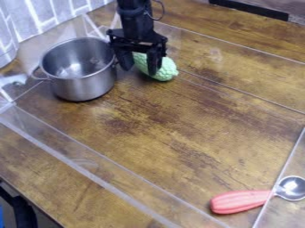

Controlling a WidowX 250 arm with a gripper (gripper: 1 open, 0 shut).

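My black gripper [136, 50] hangs at the top centre, just right of a steel pot [77, 78] and over a pale green textured object [160, 69], which lies on the wooden table behind and beneath it. The fingers are dark and small, so I cannot tell whether they are open or shut, or whether they touch the green object.
A scoop with a pink handle [242, 200] lies at the bottom right. Clear panels edge the table [155, 142]. A tiled wall stands at the back left. The middle and right of the table are otherwise free.
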